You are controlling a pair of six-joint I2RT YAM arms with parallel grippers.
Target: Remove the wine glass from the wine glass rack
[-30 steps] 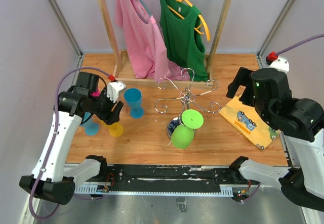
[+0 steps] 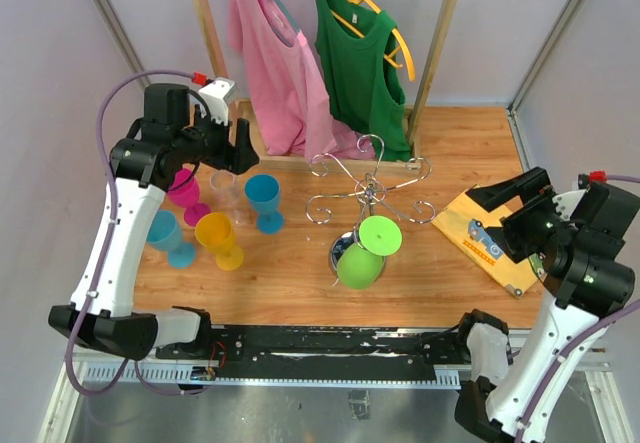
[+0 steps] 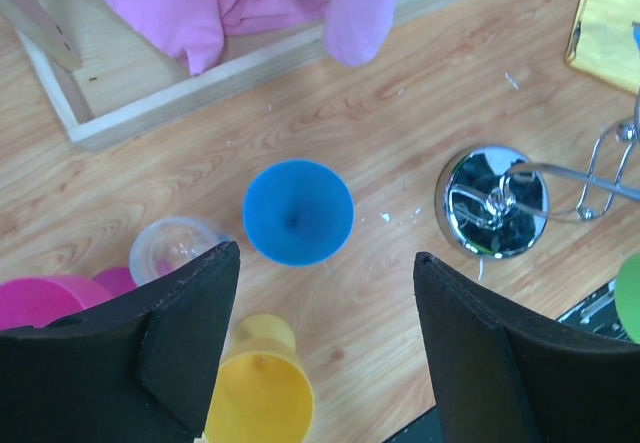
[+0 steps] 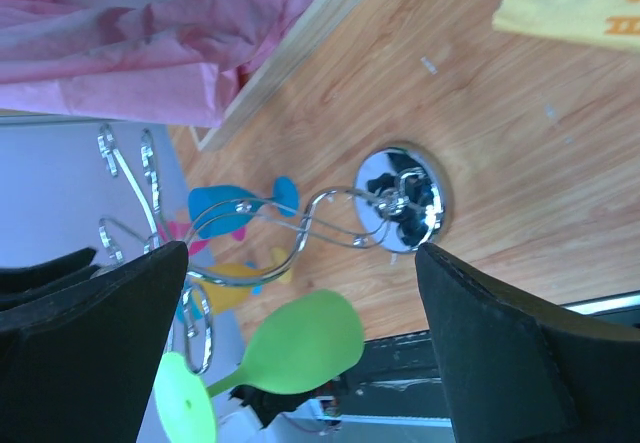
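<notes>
One green wine glass (image 2: 361, 265) hangs upside down from the near arm of the silver wire rack (image 2: 370, 195), its round foot uppermost. In the right wrist view the same green glass (image 4: 306, 341) is at lower left, clear of my fingers. My right gripper (image 2: 497, 212) is open over the yellow cloth, to the right of the rack. To the rack's left, my left gripper (image 2: 238, 147) stands open above several upright glasses, holding nothing. The left wrist view shows the rack's round chrome base (image 3: 492, 201) to the right of the fingers.
Upright on the table at left are a blue glass (image 2: 263, 201), a yellow glass (image 2: 220, 240), a clear one (image 3: 176, 248), a pink one and another blue one. A folded yellow cloth (image 2: 484, 245) lies at right. Behind stands a wooden clothes frame (image 2: 440, 48). Table between rack and cloth is bare.
My right arm has come in lower over the cloth. My left gripper moved away from the near edge, toward the clothes frame. Rack and green glass stayed put.
</notes>
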